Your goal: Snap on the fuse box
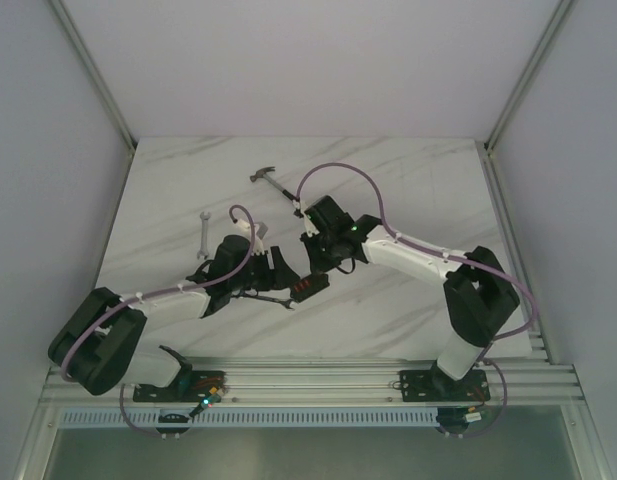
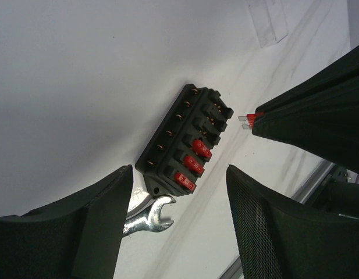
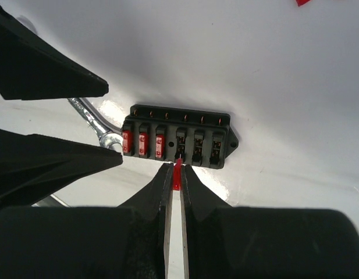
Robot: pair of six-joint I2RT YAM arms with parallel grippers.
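Observation:
The black fuse box (image 2: 178,139) lies on the table with three red fuses seated at one end; the other slots are empty. My right gripper grips a red fuse, its prongs poking out, held just above the box beside the empty slots in the right wrist view. My left gripper stands open at the box's seated-fuse end, nothing between its fingers.
An open-end wrench (image 2: 150,221) lies against the box's end. A hammer (image 1: 278,187) lies farther back, another wrench (image 1: 205,235) to the left. A clear plastic piece (image 2: 266,20) is nearby.

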